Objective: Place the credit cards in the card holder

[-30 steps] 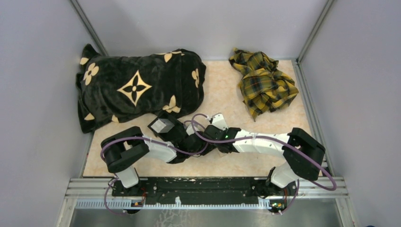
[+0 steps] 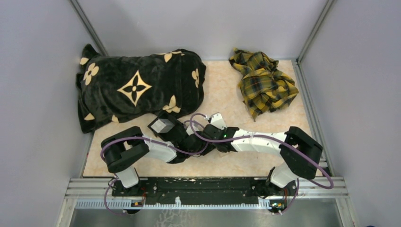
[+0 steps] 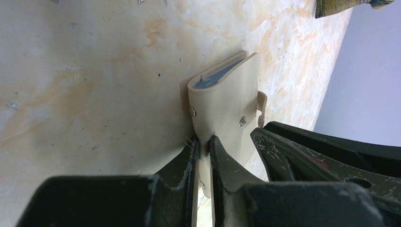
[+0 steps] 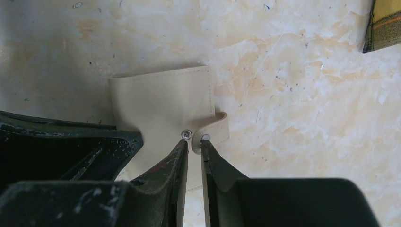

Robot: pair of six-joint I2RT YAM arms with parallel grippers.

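The beige card holder (image 3: 227, 99) is folded over, its top opening showing a bluish-grey inside; whether that is cards or lining I cannot tell. My left gripper is shut on its folded spine edge. In the right wrist view, the holder's front face (image 4: 156, 104) lies below, with a metal snap (image 4: 186, 135) and a short strap (image 4: 216, 130) curled over from the right edge. My right gripper is shut, its fingertips beside the snap and strap end. Whether the strap end touches them is unclear. From above, the arms hide most of the holder.
A black box (image 2: 156, 129) with a light top item stands left of the grippers. Behind it lies a dark plush cushion (image 2: 142, 82), and a yellow plaid cloth (image 2: 265, 85) sits at the back right. Both grippers crowd together; the table's right side is freer.
The right arm has shifted very slightly to the left over the last second. My left arm and the surroundings look the same.
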